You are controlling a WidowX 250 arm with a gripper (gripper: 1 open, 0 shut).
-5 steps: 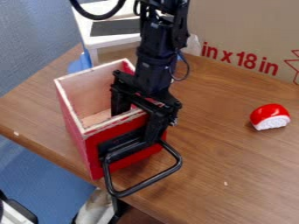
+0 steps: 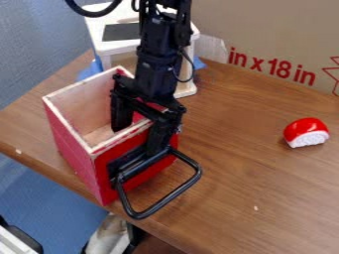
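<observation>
My black arm comes down from the top of the view, its gripper point(image 2: 141, 109) over the red open box point(image 2: 82, 141) on the wooden table. The gripper's lower end is at or inside the box's rim; whether its fingers are open or shut is hidden. A black loop handle point(image 2: 169, 195) sticks out from the box's near face. The box's pale interior shows at the left of the gripper.
A red-and-white rounded object point(image 2: 306, 131) lies on the table at the right, with clear wood point(image 2: 252, 198) around it. A white device stands behind the box, before a cardboard panel point(image 2: 279, 45). The table's edge runs along the left.
The arm and gripper have shifted slightly left, and the box has moved a little leftward and turned slightly, with its handle.
</observation>
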